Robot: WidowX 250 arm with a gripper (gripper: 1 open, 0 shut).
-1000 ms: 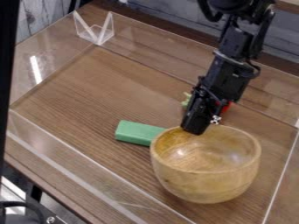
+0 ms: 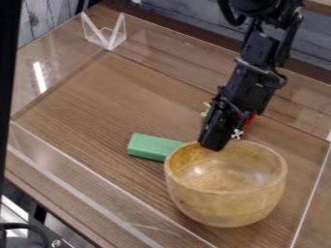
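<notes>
A black robot arm comes down from the top right. Its gripper (image 2: pixel 220 134) hangs low at the back-left rim of a large pale yellow bowl (image 2: pixel 227 200); whether it is open or shut is unclear. A green block (image 2: pixel 153 144) lies left of the bowl. Small coloured items sit behind the gripper, partly hidden by it.
A clear plastic holder (image 2: pixel 106 31) stands at the far left back. The wooden table (image 2: pixel 77 107) is mostly clear on the left and centre. A dark edge runs along the bottom left.
The arm and gripper have shifted very slightly; the bowl and green block look nearly unchanged.
</notes>
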